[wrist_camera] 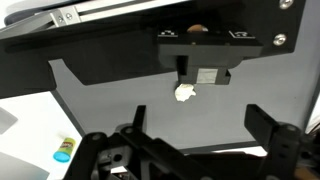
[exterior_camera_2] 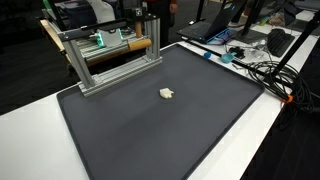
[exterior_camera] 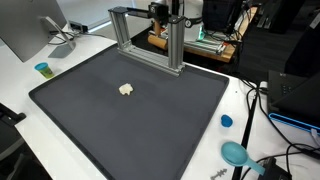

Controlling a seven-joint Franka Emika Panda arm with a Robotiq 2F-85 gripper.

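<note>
A small cream-white piece, crumpled in outline, lies alone on the dark grey mat; it shows in exterior view 1 (exterior_camera: 126, 89), in exterior view 2 (exterior_camera_2: 166, 93) and in the wrist view (wrist_camera: 185, 92). Seen from the wrist, my gripper is open, its two dark fingers (wrist_camera: 132, 140) spread wide and nothing between them. The piece appears beyond the gap, clear of both fingers. In the exterior views the gripper cannot be made out clearly.
A metal frame (exterior_camera_2: 112, 75) stands along one mat edge, with an orange-brown bar (exterior_camera_2: 137, 45) on it. A green-and-blue can (exterior_camera: 43, 70) stands off the mat. Beyond another edge are a blue object (exterior_camera: 226, 121) and a teal dish (exterior_camera: 236, 154). Most of the mat (exterior_camera: 140, 125) is bare.
</note>
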